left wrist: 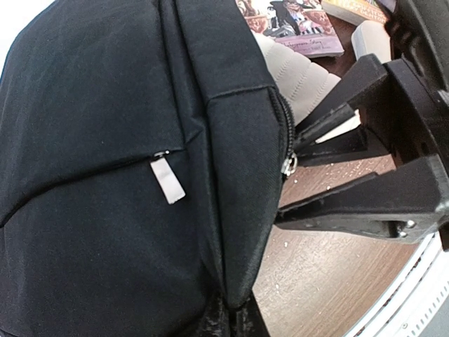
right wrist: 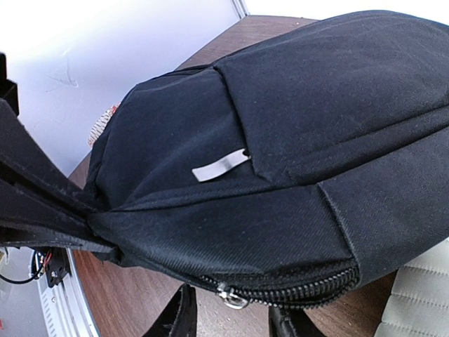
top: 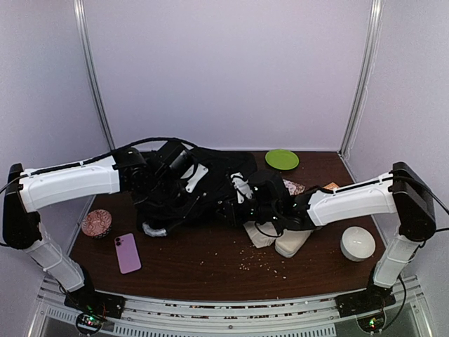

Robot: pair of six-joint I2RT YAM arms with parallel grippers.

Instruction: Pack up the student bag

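Observation:
The black student bag (top: 221, 170) lies on the table, one side lifted toward the front. In the left wrist view my left gripper is shut on a fold of its fabric at the end of the zipped edge. A silver zipper pull (right wrist: 233, 300) hangs from the black zipper (right wrist: 309, 286) on that edge. My right gripper is at this pull, its fingers apart on either side, not closed on it. A white tab (left wrist: 168, 180) marks another zipper on the bag's face.
A pink phone (top: 128, 253) and a patterned bowl (top: 97, 222) lie at the left. Books (left wrist: 302, 28) and pale cases (top: 291, 243) are partly under the right arm. A white bowl (top: 358, 243) stands right, a green plate (top: 282, 159) behind. Crumbs dot the front middle.

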